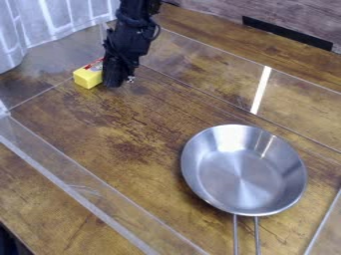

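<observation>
A yellow block, perhaps a sponge, lies on the wooden table at the upper left. Just right of it, the black robot gripper is low over the table, its fingertips close beside the block's right end. The fingers look dark and small, and whether anything is between them is hard to make out.
A steel pan with its handle toward the front sits at the right. The middle of the wooden table is bare. Light tape strips cross it, and a white curtain hangs at the back left.
</observation>
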